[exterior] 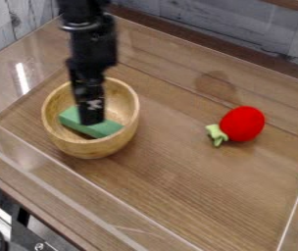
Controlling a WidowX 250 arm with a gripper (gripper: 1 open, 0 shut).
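My gripper (pixel 77 90) is above the wooden bowl (pixel 90 139) at the left, its fingers open and pointing down. In the bowl lies a green block (pixel 90 125), a little below the fingertips. A red object with a green top, like a strawberry or tomato (pixel 242 125), rests at the right of the table.
The wooden table (pixel 204 196) is clear in the front right and across the back. The bowl sits near the left side, with a dark gap beyond the table's lower left edge.
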